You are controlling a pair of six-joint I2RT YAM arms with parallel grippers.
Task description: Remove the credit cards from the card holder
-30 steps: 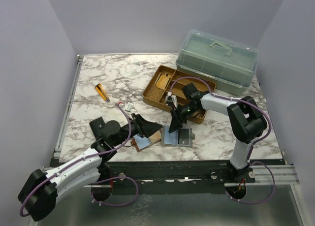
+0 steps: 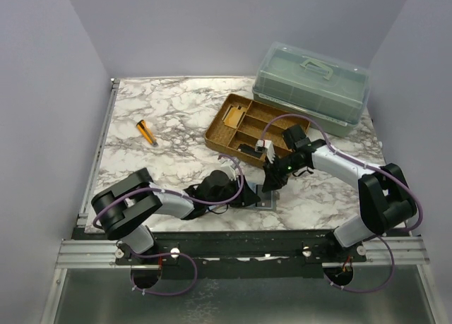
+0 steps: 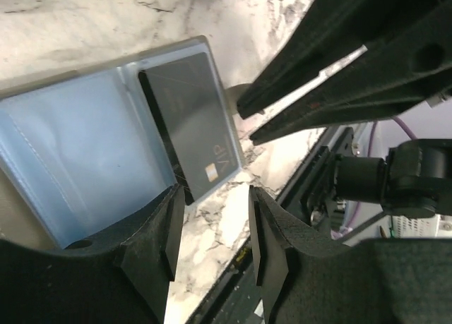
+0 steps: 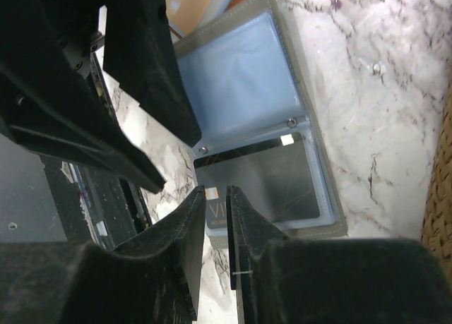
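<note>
The open card holder lies on the marble surface, with a clear bluish sleeve on one side and a dark card marked VIP in the other pocket, also seen in the right wrist view [image 4: 261, 183]. My left gripper is low over the holder's near edge, its fingers part open, nothing visible between them. My right gripper hangs over the card's end, its fingertips close together; whether anything is between them I cannot tell.
A brown compartment tray [image 2: 222, 130] sits behind the holder, a clear green lidded box [image 2: 311, 87] at the back right. An orange cutter [image 2: 145, 132] lies on the left. The left back is clear.
My left arm has moved right and toward the holder, covering much of it in the top view. My right gripper has shifted right, over the dark card.
</note>
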